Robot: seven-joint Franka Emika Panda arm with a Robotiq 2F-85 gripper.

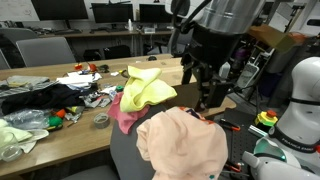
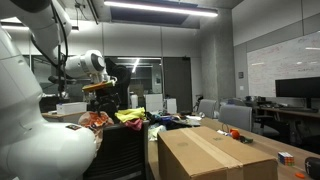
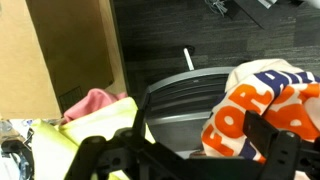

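My gripper is open, its two black fingers well apart with nothing between them in the wrist view. Beneath it, the black chair back (image 3: 185, 98) runs across the view. An orange, white and blue patterned cloth (image 3: 240, 103) lies over the chair's right part, partly behind a finger. The same cloth (image 1: 180, 145) looks pale peach in exterior view 1, where the gripper (image 1: 207, 98) hangs above its right side, seemingly clear of it. A yellow cloth (image 1: 147, 90) and a pink cloth (image 1: 126, 116) lie by the table edge behind the chair.
A cardboard box (image 3: 58, 60) stands near the yellow cloth. The long table (image 1: 75, 142) carries several tools, tape rolls and clutter. The same large box (image 2: 205, 150) fills the front of exterior view 2. Dark floor (image 3: 160, 25) shows beyond the chair.
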